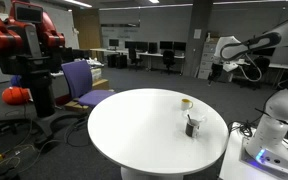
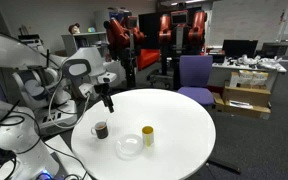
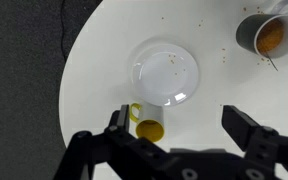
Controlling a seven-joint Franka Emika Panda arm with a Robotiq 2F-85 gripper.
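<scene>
My gripper hangs high above the round white table, its two black fingers wide apart with nothing between them. In the wrist view a white plate [image 3: 164, 75], with a few orange crumbs on it, lies ahead of the fingers. A yellow-and-white mug [image 3: 150, 126] sits below, between the fingers in that view, close to the plate's edge. At the upper right is a dark mug [image 3: 246, 33] with orange-brown bits inside and something thin sticking out. In exterior view 2 the plate [image 2: 129, 146] lies between the dark mug [image 2: 101, 130] and the yellow mug [image 2: 147, 136].
Small crumbs dot the table near the dark mug. Much of the white table [image 1: 134, 125] is bare. A purple chair [image 2: 196, 75] stands beyond it, and a cable [image 3: 63, 25] runs across the dark floor.
</scene>
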